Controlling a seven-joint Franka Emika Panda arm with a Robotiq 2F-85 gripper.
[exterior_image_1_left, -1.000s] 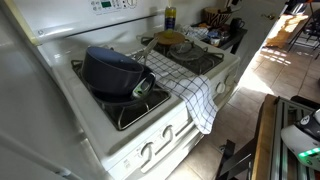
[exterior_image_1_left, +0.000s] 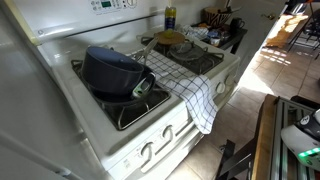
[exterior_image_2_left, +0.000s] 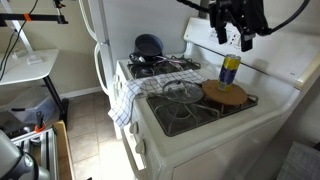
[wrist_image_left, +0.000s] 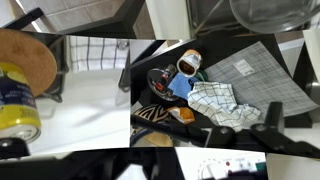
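My gripper (exterior_image_2_left: 234, 41) hangs above the back of the stove, open, its two dark fingertips apart with nothing between them. Just below it in exterior view 2 stands a blue and yellow can (exterior_image_2_left: 229, 72), upright on a round wooden board (exterior_image_2_left: 225, 95). In the wrist view the can (wrist_image_left: 17, 105) lies at the left edge, close to one finger. A dark blue pot (exterior_image_1_left: 112, 70) sits on a burner at the other end of the stove. A checked towel (exterior_image_1_left: 197, 92) drapes over the stove's middle and front edge.
A glass lid (exterior_image_2_left: 182, 92) rests on a burner beside the board. The stove's raised back panel (exterior_image_1_left: 75, 17) borders the cooktop. A crowded dark surface with a cloth (wrist_image_left: 222, 103) and several small items shows in the wrist view.
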